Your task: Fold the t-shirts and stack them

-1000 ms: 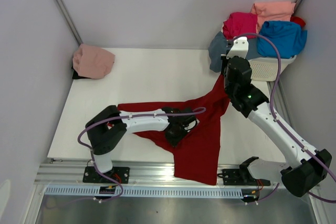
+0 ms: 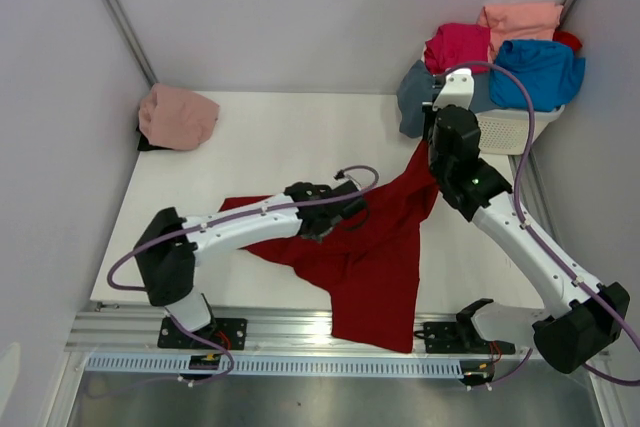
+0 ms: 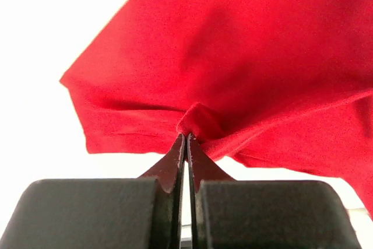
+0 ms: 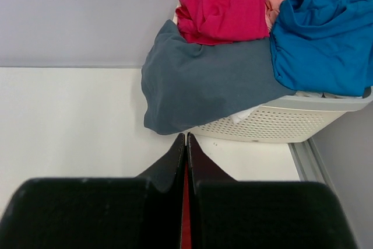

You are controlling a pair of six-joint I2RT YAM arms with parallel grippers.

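A red T-shirt [image 2: 375,297] lies spread and wrinkled across the middle of the table [image 2: 280,137], one part hanging over the front edge. My left gripper is over it, fingers shut at a small bunched fold; whether cloth is between them is unclear. My right gripper is raised near the right back, shut, with red cloth rising to it in the top view and showing below its fingers in the right wrist view.
A folded pink shirt [image 2: 178,117] lies on something dark at back left. A white basket [image 4: 274,121] heaped with grey, magenta [image 4: 221,7], blue [image 4: 320,42] and peach shirts stands at back right. The back middle is clear.
My left arm has shifted up toward the back of the table and its wrist has turned. The right arm has barely moved.
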